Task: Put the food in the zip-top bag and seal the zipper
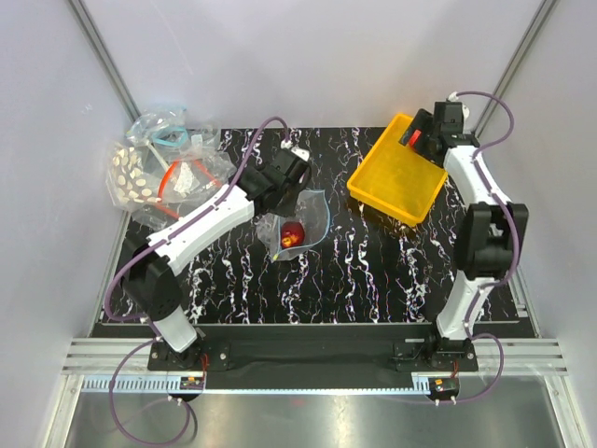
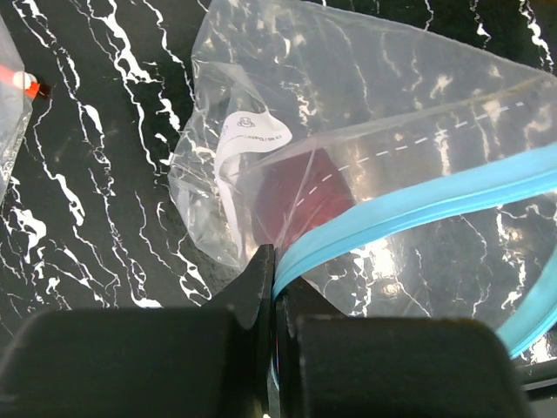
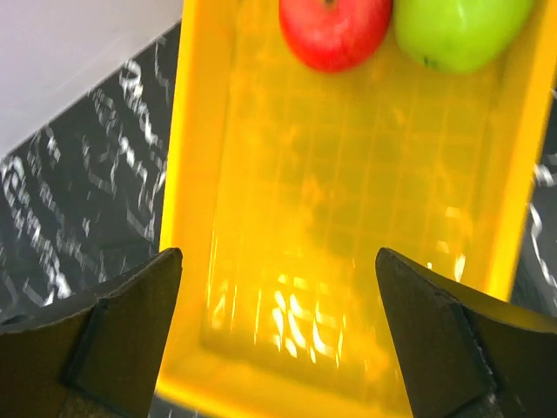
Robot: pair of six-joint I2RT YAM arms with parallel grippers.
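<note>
A clear zip top bag [image 2: 348, 78] with a blue zipper strip [image 2: 435, 187] stands open on the dark table, a red fruit [image 1: 292, 233] inside it. My left gripper is shut on the bag's rim at the blue strip. Over at the yellow tray [image 1: 373, 192], my right gripper hangs open above the bare floor of the tray. In the right wrist view a red fruit [image 3: 338, 33] and a green fruit [image 3: 461, 33] lie side by side at the tray's far end, beyond the fingertips. From above, the right gripper mostly covers them.
Several other clear bags, one with an orange strip [image 1: 168, 177] and one with a blue strip [image 1: 170, 137], lie at the back left. Table [image 1: 364, 280] in front of the bag and tray is clear. White walls close in the sides and back.
</note>
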